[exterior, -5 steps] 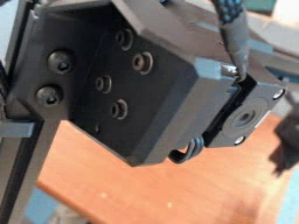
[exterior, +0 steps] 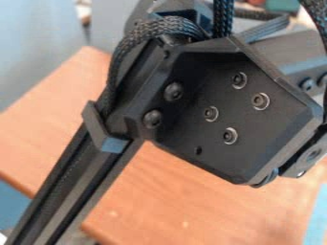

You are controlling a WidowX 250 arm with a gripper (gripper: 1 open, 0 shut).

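The arm's black metal bracket (exterior: pixel 230 139) fills the upper middle and right of the view, with several bolts on its face and braided cables (exterior: pixel 160 33) running over it. A black extruded beam (exterior: pixel 64 196) runs from the bracket down to the lower left. The gripper's fingers are not visible, so its state does not show.
A wooden table top (exterior: pixel 179 215) lies below the arm, with blue surfaces at the lower left and right edges. A pale blue-grey background shows at the upper left.
The bracket has shifted right and turned, showing its bolted face more squarely. The beam is more slanted. The dark shape that hung at the right a second ago is out of sight.
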